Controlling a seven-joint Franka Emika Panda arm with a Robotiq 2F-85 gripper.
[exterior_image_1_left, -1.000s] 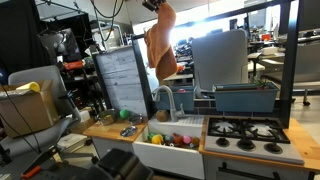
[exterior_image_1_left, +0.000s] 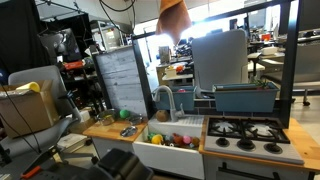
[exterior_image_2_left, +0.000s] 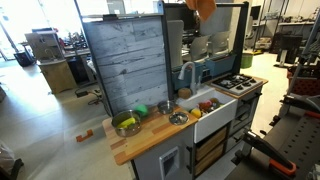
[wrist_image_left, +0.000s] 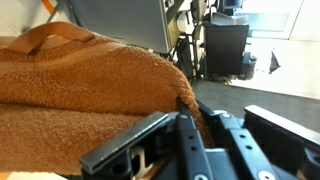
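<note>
An orange-brown cloth (exterior_image_1_left: 174, 20) hangs at the top edge of exterior view 1, well above the toy kitchen counter. In exterior view 2 only the lower part of the cloth (exterior_image_2_left: 203, 8) shows at the top. My gripper is shut on the cloth (wrist_image_left: 80, 95), which spreads across the left half of the wrist view. The gripper itself is out of both exterior views, and the cloth hides part of its fingertips.
Below stands a white sink (exterior_image_1_left: 166, 158) with several colourful toy foods and a grey faucet (exterior_image_1_left: 172, 98). To its right is a stove (exterior_image_1_left: 250, 148). A metal bowl (exterior_image_2_left: 127, 123) and other small dishes sit on the wooden counter (exterior_image_2_left: 150, 138). The air around the cloth is clear.
Over the last second the cloth has risen in exterior view 1, so less of it shows now. The counter items look unchanged.
</note>
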